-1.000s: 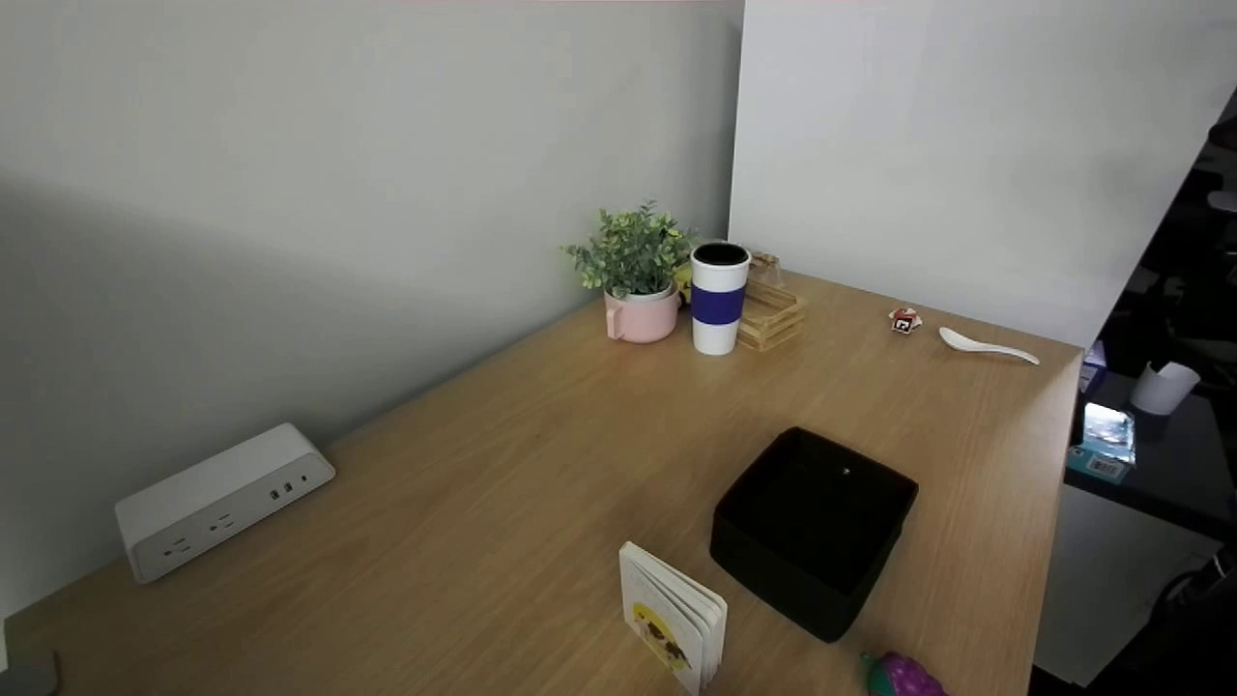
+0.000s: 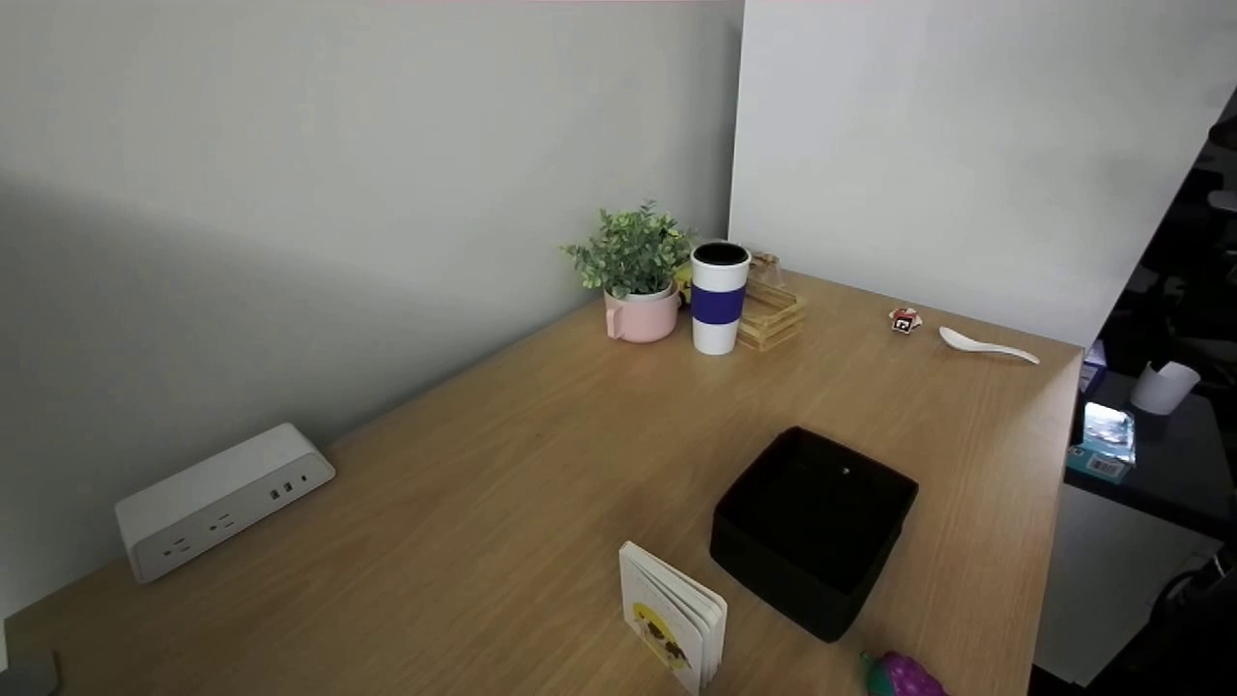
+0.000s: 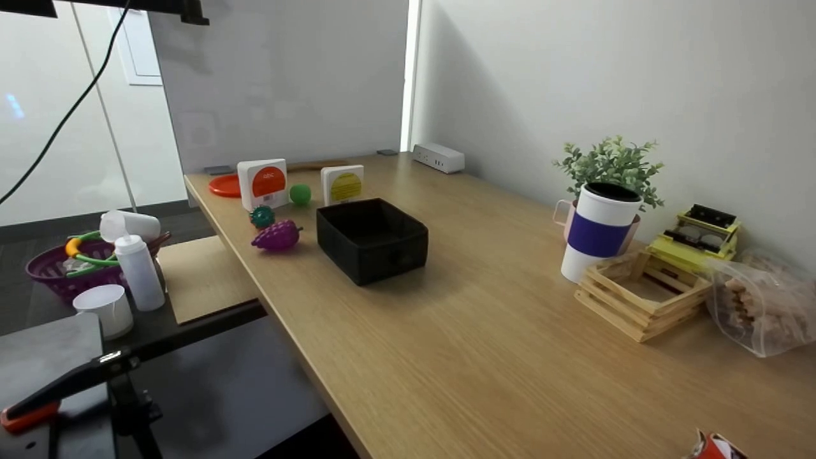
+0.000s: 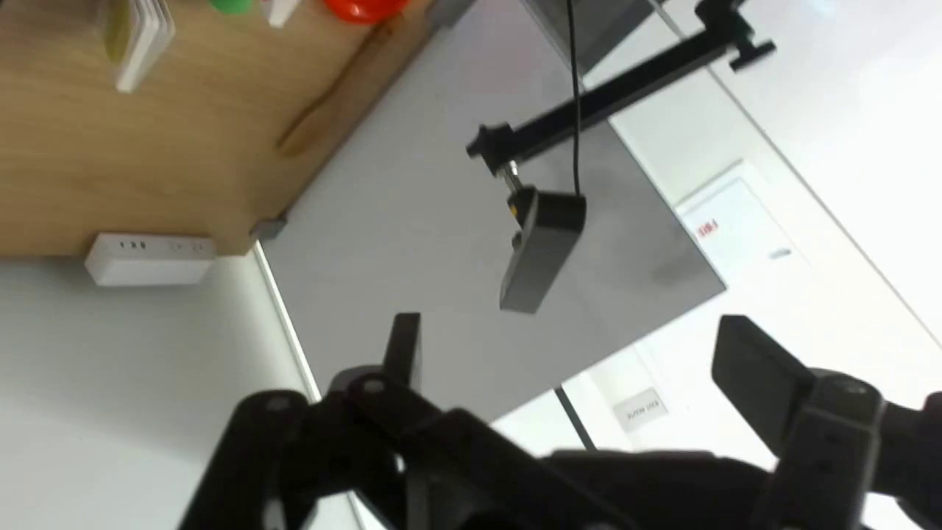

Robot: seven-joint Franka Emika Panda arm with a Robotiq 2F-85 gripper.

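Observation:
My gripper shows only in the wrist view, its two black fingers set wide apart and nothing between them. It points away from the table, towards a grey panel and a white wall. On the table, the black box [image 2: 818, 528] looks empty. Near it are a small upright board book [image 2: 673, 621] and a purple toy [image 3: 276, 236]. A white cup with a blue band [image 2: 719, 300] stands by a pink potted plant [image 2: 644, 315]. A white spoon [image 2: 986, 344] and a small red-and-white item [image 2: 905, 319] lie towards the table's far end.
A wooden crate [image 3: 646, 306] and a bag [image 3: 765, 310] sit by the wall, a power strip [image 2: 226, 499] farther along. A second book [image 3: 264, 183], green ball [image 3: 299, 194] and red plate [image 3: 225, 185] cluster at one end. The table's middle is clear.

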